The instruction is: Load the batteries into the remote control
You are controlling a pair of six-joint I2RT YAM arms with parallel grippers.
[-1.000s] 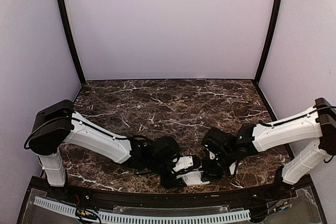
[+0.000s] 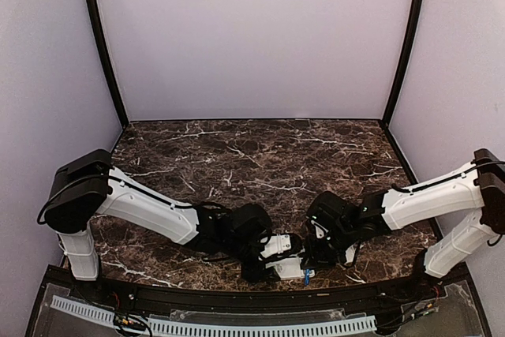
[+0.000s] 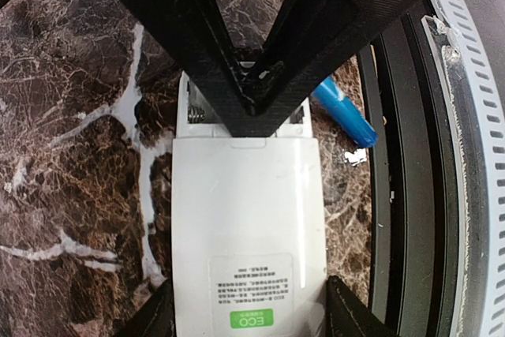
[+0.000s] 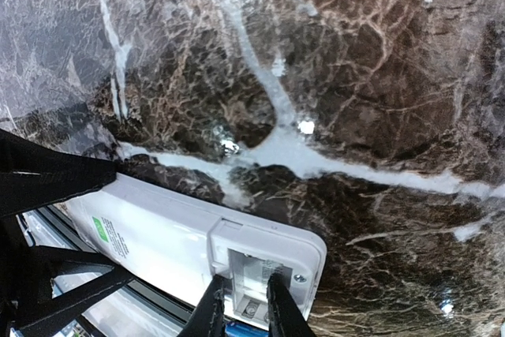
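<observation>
The white remote (image 3: 248, 219), back cover up with a green ECO label, lies near the table's front edge. My left gripper is shut on it. Its battery bay is uncovered at one end, with a spring visible in the left wrist view. My right gripper is at that bay, fingers part open. A blue battery (image 3: 343, 112) lies beside the remote's open end, on the front-edge side, also seen in the top view (image 2: 307, 276).
Both arms crowd the front middle of the marble table (image 2: 252, 155). Black rails and a perforated white strip (image 2: 252, 327) run along the front edge. The back of the table is clear.
My right gripper dropped the blue battery, and it landed on the table instead of in the remote's battery bay. The blue battery now shows beside the remote in the top view, where it was hidden before. The right gripper has shifted slightly; the left arm has hardly moved.
</observation>
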